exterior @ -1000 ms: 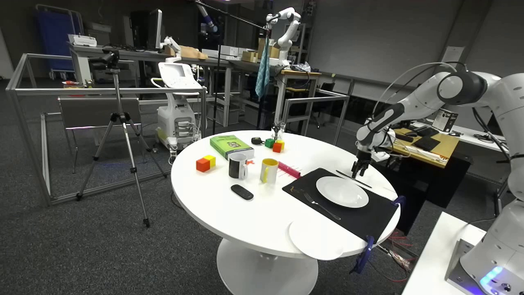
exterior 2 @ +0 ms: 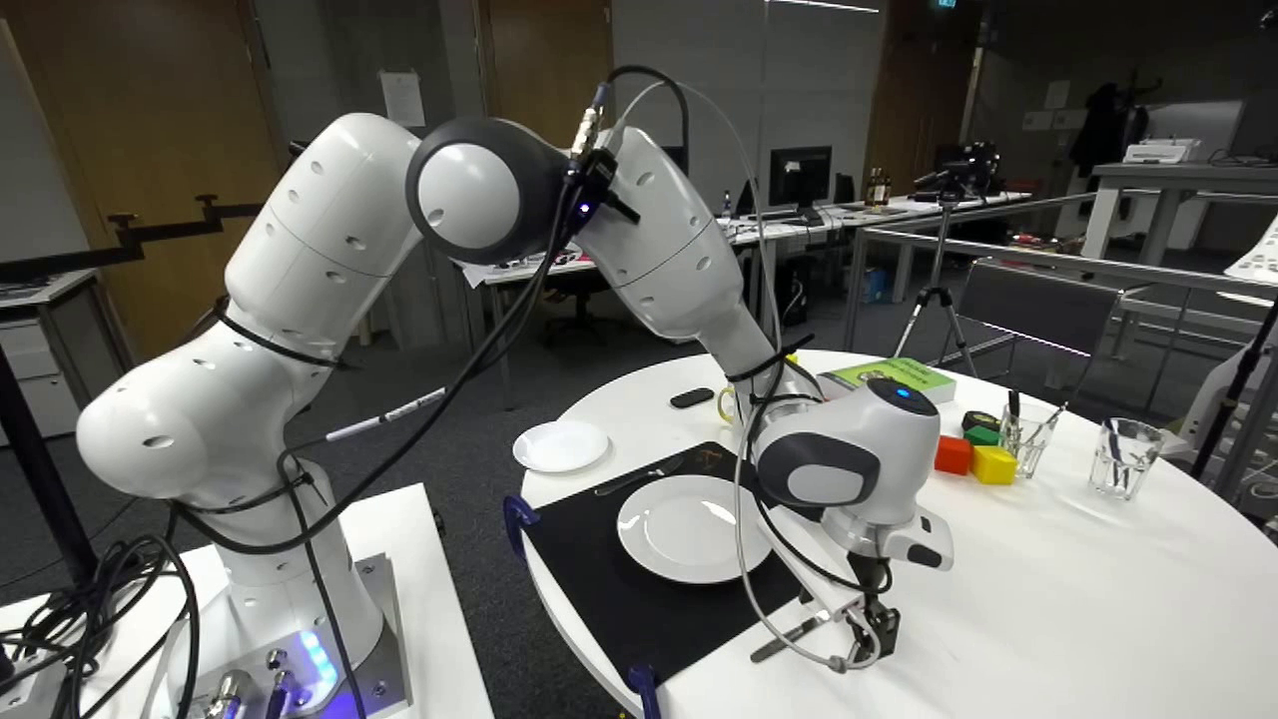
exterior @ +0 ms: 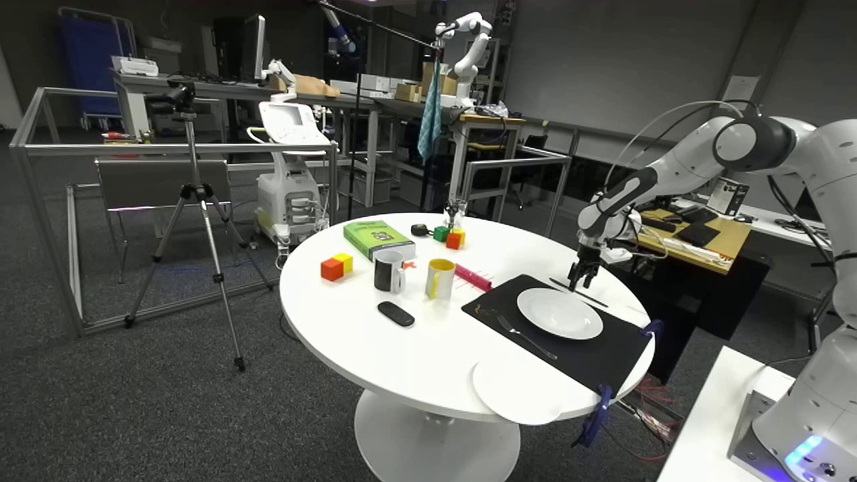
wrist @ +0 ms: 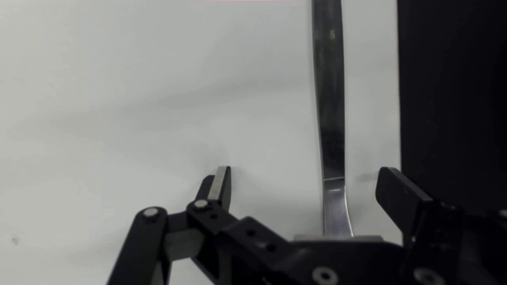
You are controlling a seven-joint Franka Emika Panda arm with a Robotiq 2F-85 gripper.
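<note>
A metal knife (wrist: 331, 104) lies flat on the white table, just outside the edge of the black placemat (wrist: 451, 95). My gripper stands open above it in the wrist view. The knife passes between the two fingers, nearer the one on the right, and neither finger visibly touches it. In exterior view 1 the gripper (exterior: 582, 282) is low over the knife (exterior: 594, 298), beside the white plate (exterior: 560, 312). The arm's hand hides part of the knife in exterior view 2.
A fork (exterior: 526, 337) lies on the mat left of the plate. Two mugs, one black and white (exterior: 390, 272) and one yellow inside (exterior: 440, 278), stand further off. Blue clamps (exterior: 592, 418) grip the table edge. Glasses (exterior 2: 1123, 457) and cubes (exterior 2: 992, 463) sit at the far side.
The gripper has shifted slightly left in exterior view 1, along the knife. The knife, plate and other objects have stayed in place.
</note>
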